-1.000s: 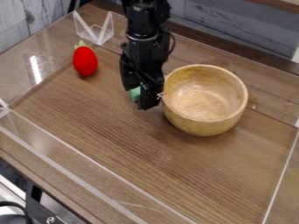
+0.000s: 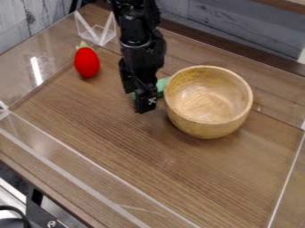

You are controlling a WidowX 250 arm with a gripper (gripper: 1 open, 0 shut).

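Note:
My black gripper [image 2: 141,87] is low over the wooden table, just left of a wooden bowl [image 2: 209,98]. A small green object [image 2: 162,85] shows just behind the fingers, against the bowl's left side, partly hidden by them. Whether anything is between the fingers is unclear. A red tomato-like object [image 2: 87,62] lies to the upper left.
The table [image 2: 107,160] is clear across the front and right. A raised edge runs along the back right, and a pale structure stands at the upper left.
The gripper has shifted a little to the left. The green object now shows to the right of the fingers, nearer the bowl.

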